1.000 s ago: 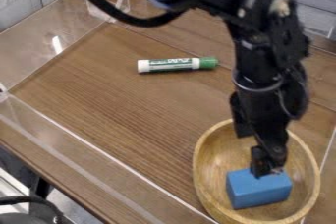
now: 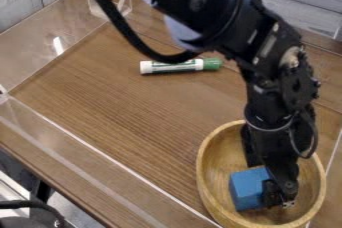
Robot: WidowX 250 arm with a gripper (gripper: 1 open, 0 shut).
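Observation:
The black robot gripper point(image 2: 278, 180) reaches down into a wooden bowl point(image 2: 214, 172) at the lower right of the camera view. Its fingers are at a blue block point(image 2: 246, 192) on the bowl's floor, covering the block's right part. Whether they are closed on it is hidden by the gripper itself.
A green and white marker point(image 2: 174, 66) lies on the wooden table point(image 2: 114, 122) above and left of the bowl. The table's middle and left are clear, bordered by a clear plastic edge at the left.
The gripper has moved lower into the bowl, onto the blue block, and now covers more of it. The block looks slightly turned.

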